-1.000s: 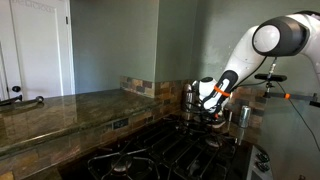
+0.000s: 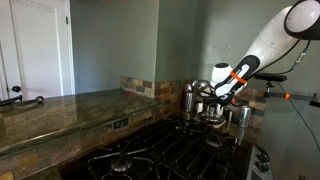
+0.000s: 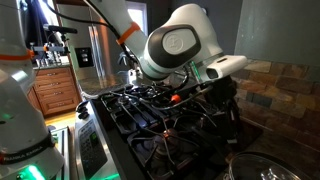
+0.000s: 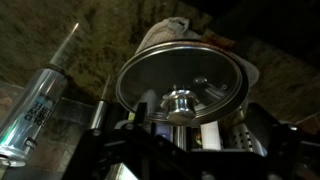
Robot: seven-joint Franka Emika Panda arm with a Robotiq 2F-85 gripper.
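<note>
Beneath my gripper in the wrist view is a round glass lid with a metal rim and a silver knob. The fingers stand wide apart, one on each side of the lid's near half, with nothing gripped. Whether they touch the lid cannot be told. What the lid rests on is mostly hidden. In exterior view 1 the gripper is at the far right end of the stove, among metal containers. The arm hides the gripper's tips in exterior view 2.
A shiny metal cylinder stands left of the lid, with a crumpled pale cloth behind it. The black stovetop with its grates fills the foreground. A steel canister is close by the gripper. The counter is largely clear.
The arm has shifted to the right and slightly up in exterior view 1. The containers around it look unmoved.
</note>
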